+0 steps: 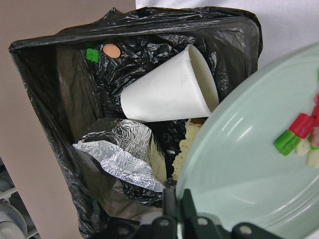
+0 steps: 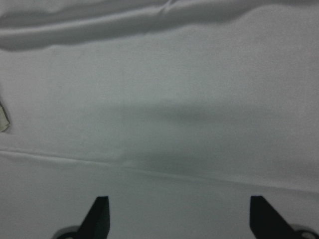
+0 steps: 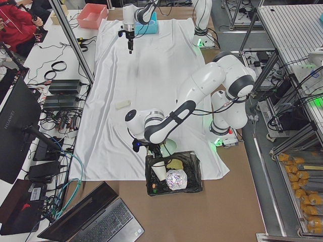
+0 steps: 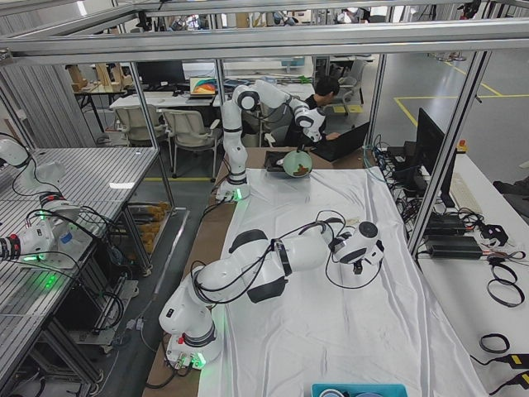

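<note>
My left gripper is shut on the rim of a pale green plate (image 1: 239,169), held over the edge of a bin (image 1: 65,149) lined with black plastic. Red, green and pale food-like pieces (image 1: 301,125) sit on the plate. Inside the bin lie a white paper cup (image 1: 159,92), crumpled foil (image 1: 114,154), a yellowish piece (image 1: 184,144) and small green and orange bits. The camera right view shows the plate (image 4: 297,164) tilted. My right gripper hangs open over bare white cloth, nothing between its fingers.
A blue container (image 4: 355,390) stands at the far end of the cloth from the bin. A small pale flat object (image 3: 122,104) lies mid-cloth at one side. A laptop (image 3: 101,217) sits beside the bin; the cloth's middle is mostly clear.
</note>
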